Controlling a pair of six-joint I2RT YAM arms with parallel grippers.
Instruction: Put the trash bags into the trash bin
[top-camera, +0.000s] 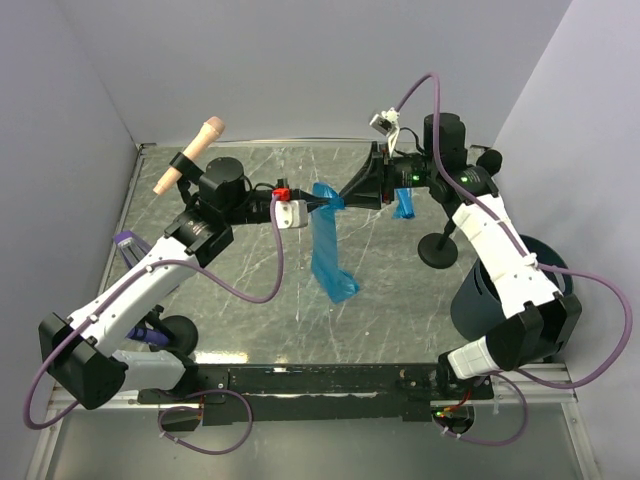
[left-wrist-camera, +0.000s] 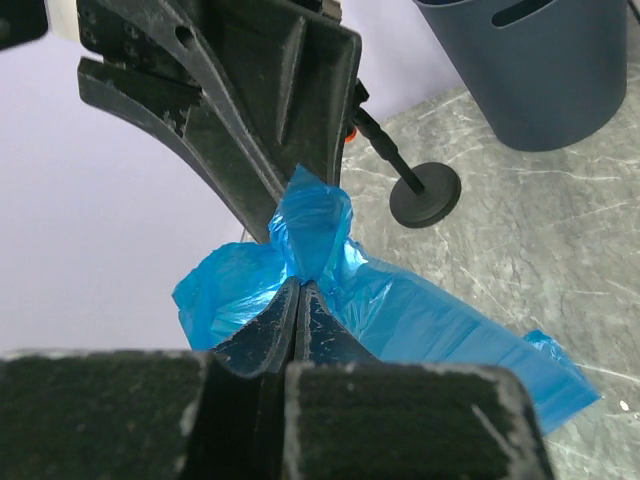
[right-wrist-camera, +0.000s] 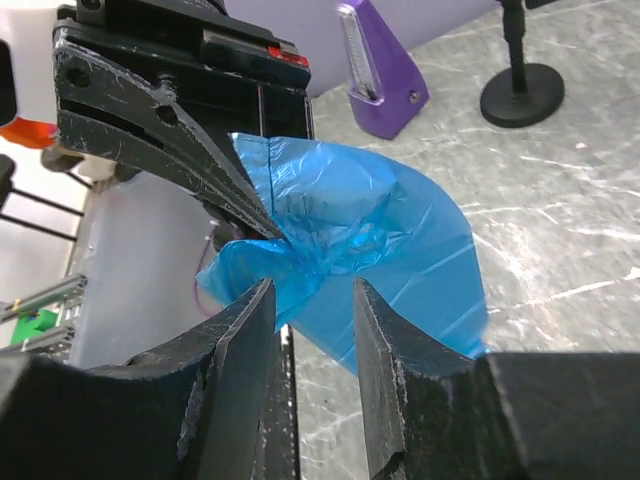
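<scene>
A blue trash bag (top-camera: 328, 250) hangs from my left gripper (top-camera: 318, 201), which is shut on its gathered top. In the left wrist view the bag (left-wrist-camera: 440, 320) flares out around those fingertips. My right gripper stands part open, its two fingers apart at the near side of the same bag (right-wrist-camera: 400, 240), close to the left fingertips; whether film lies between them is hard to tell. A second blue bag (top-camera: 403, 204) lies on the floor behind the right gripper. The dark trash bin (top-camera: 480, 305) stands at the right, partly under the right arm.
A black round-based stand (top-camera: 437, 250) rises behind the bin, its base just left of the right arm. Another dark base (top-camera: 178, 334) and a purple object (top-camera: 130, 245) are at the left. Grey marbled floor is clear around the hanging bag.
</scene>
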